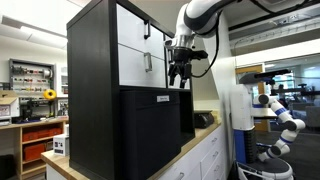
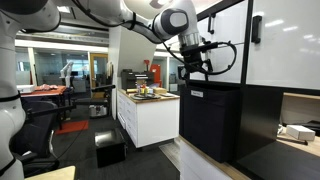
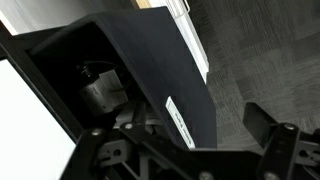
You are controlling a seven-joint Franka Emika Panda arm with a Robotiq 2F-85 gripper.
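A tall black cabinet [image 1: 92, 95] has white upper fronts and a large black drawer [image 1: 150, 130] below them. The drawer's front stands out from the cabinet in exterior view 2, and a pale label [image 2: 197, 93] sits near its top edge. From above, the wrist view shows the drawer's front wall [image 3: 150, 70] and the dark inside behind it, where a greyish object [image 3: 105, 90] is partly visible. Over the drawer's top edge hangs my gripper, its fingers wide apart and nothing between them. In exterior view 1 the gripper [image 1: 178, 77] is near the white fronts.
White fronts with dark handles [image 1: 148, 62] rise beside the gripper. A wooden counter [image 1: 190, 150] over white drawers runs along below. A dark object [image 1: 203, 119] rests farther along the counter. Open floor [image 3: 265, 60] lies in front of the drawer.
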